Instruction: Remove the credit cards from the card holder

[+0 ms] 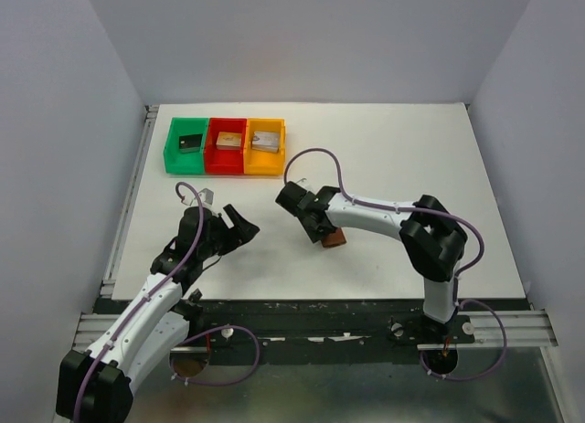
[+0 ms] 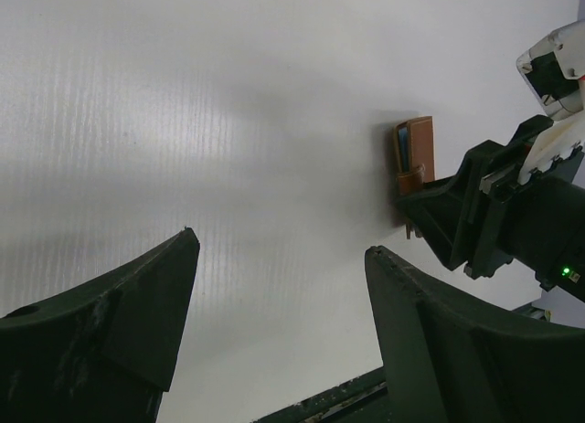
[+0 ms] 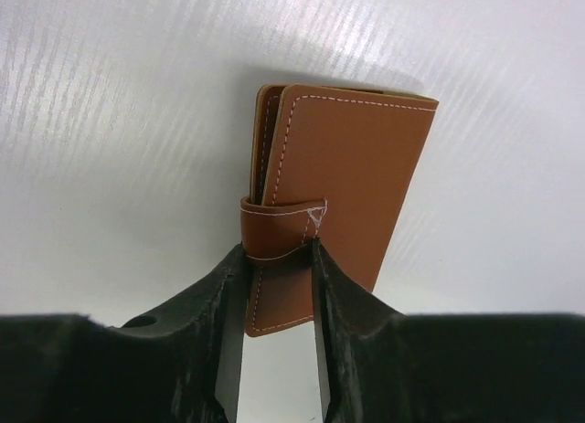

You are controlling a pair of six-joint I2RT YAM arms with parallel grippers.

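The brown leather card holder (image 1: pixel 335 237) rests on the table, partly covered by my right gripper (image 1: pixel 317 234) in the top view. In the right wrist view the card holder (image 3: pixel 356 158) has white stitching and a strap (image 3: pixel 274 224) across its left edge. The fingertips of my right gripper stand apart at either side of that strap; whether they press on it is unclear. A dark blue edge shows inside the card holder (image 2: pixel 422 147) from the left wrist. My left gripper is open and empty, well left of the holder.
At the back left stand a green bin (image 1: pixel 171 153), a red bin (image 1: pixel 212 158) and a yellow bin (image 1: pixel 265 170), each with cards inside. Bare table lies between the grippers and across the back right.
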